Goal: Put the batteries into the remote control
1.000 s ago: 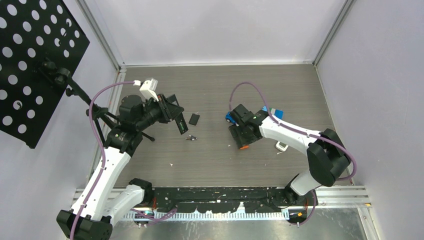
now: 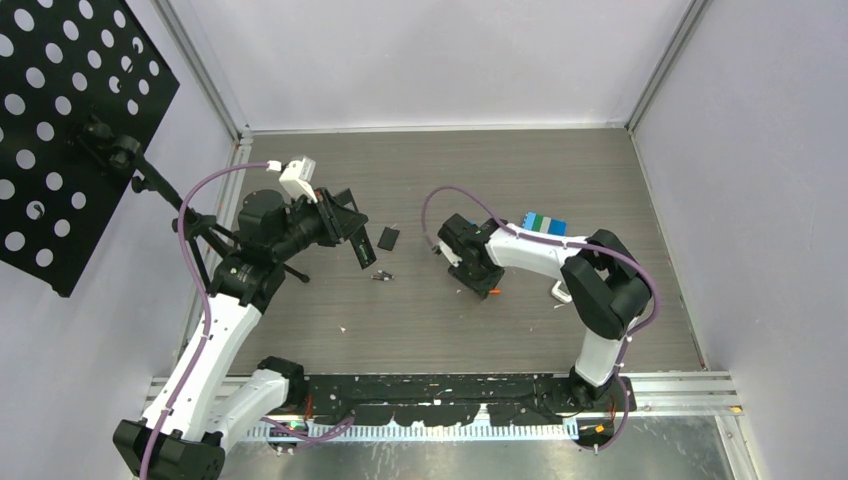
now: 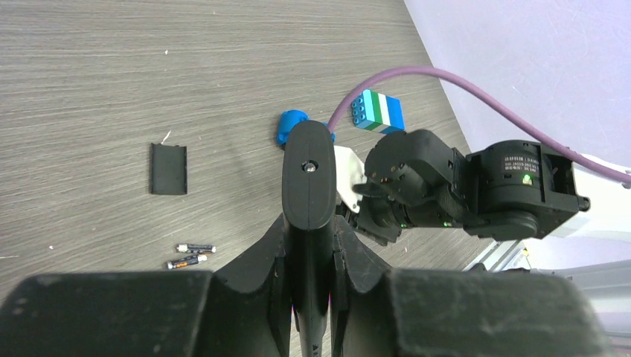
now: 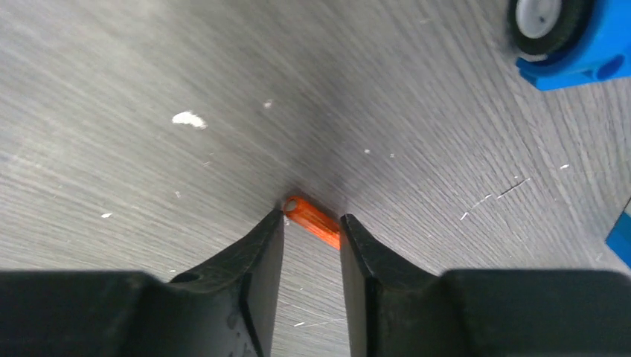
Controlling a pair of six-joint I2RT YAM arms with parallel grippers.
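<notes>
A dark remote control (image 3: pixel 309 178) stands end-on in the left wrist view, with my left gripper shut on it, held above the table. Two small batteries (image 3: pixel 190 261) lie side by side on the table near a black battery cover (image 3: pixel 169 169). At the right, my right gripper is partly open and low over the table. A short orange stick (image 4: pixel 314 222) lies between its fingertips, one end close to the right finger; whether it touches cannot be told.
A blue toy with a wheel (image 4: pixel 565 37) sits close to the right gripper. Farther off are a blue, green and white block (image 2: pixel 545 223) and a small white item (image 2: pixel 561 292). The table's front and back are mostly clear.
My right arm has moved left and its gripper has shifted left beside the orange stick, covering the blue toy in the top view. The left arm and the remote have stayed still.
</notes>
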